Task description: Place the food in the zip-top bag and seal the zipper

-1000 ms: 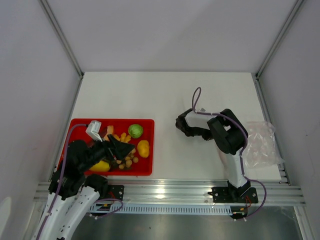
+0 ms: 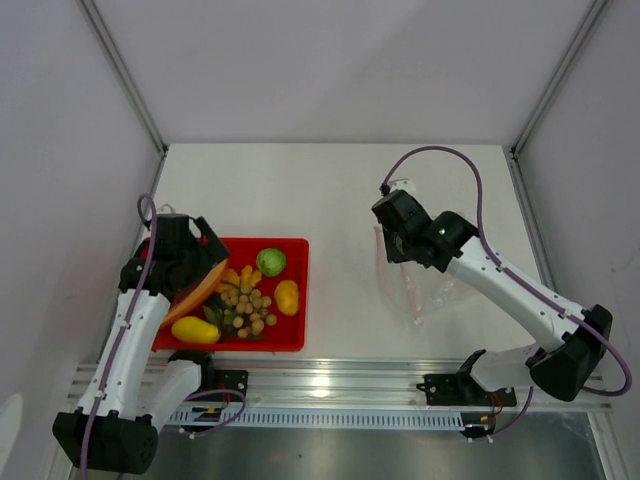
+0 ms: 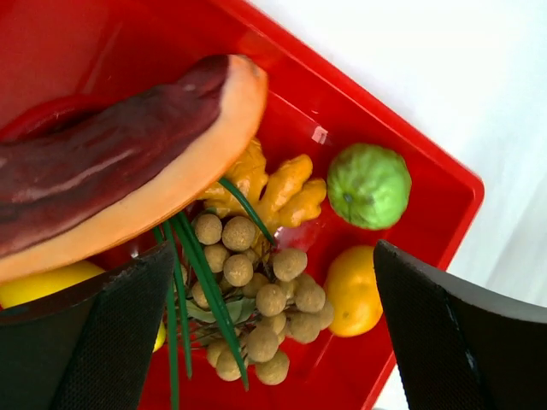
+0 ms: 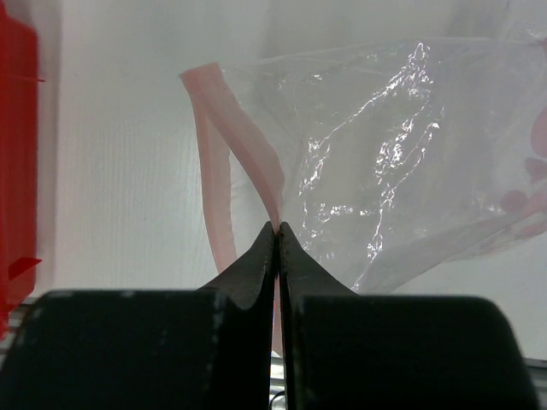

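Note:
My right gripper is shut on the pink zip strip at the mouth of the clear bag [image 4: 376,162]; the strip runs through its fingertips and the two pink edges spread apart above them. The film stretches off to the right. Over the red tray [image 2: 300,330] my left gripper stands open, its fingers apart above the food. In the tray lie a long sausage in a bun [image 3: 128,162], a green round vegetable [image 3: 367,186], a yellow fruit [image 3: 355,290], orange ginger-like root [image 3: 286,192] and a bunch of brown round fruit [image 3: 272,299].
Another yellow item [image 2: 195,330] lies at the tray's near left. The white table [image 2: 340,200] is bare between tray and bag and along its back. Grey walls stand at the back and both sides.
The bag has shifted left from the table's right edge along with the right arm. My left gripper has drawn back toward the tray's left side, still over the food.

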